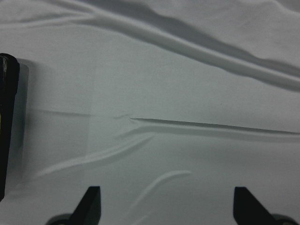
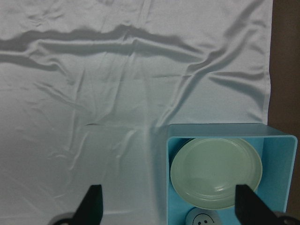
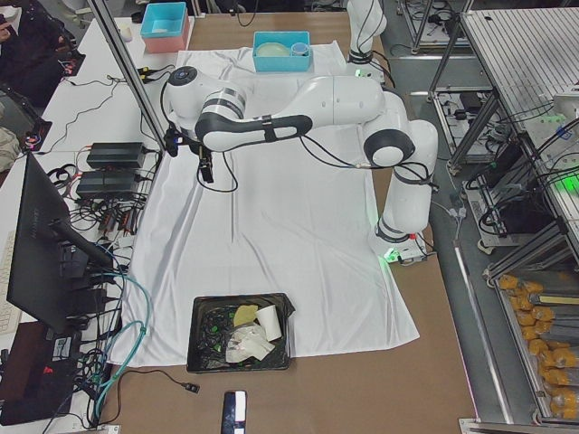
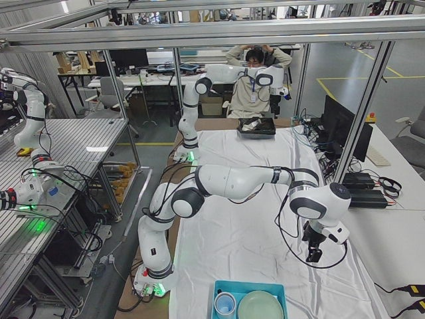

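In the left wrist view, my left gripper is open above white cloth (image 1: 164, 84), its fingers apart with nothing between; a black edge (image 1: 7, 117) shows at left. My right gripper is also open, over cloth beside a blue bin (image 2: 276, 178) holding a pale green plate (image 2: 215, 171) and an item with a smiley face (image 2: 201, 218). In the camera right view the bin (image 4: 279, 292) also holds a cup (image 4: 225, 304).
A black tray (image 3: 194, 330) with a white roll, crumpled white material and a yellow item sits at the cloth's opposite end. A phone (image 3: 233, 411) lies beyond it. A monitor (image 3: 41, 244) and cables border one side; a person (image 4: 254, 63) is behind. The cloth's middle is clear.
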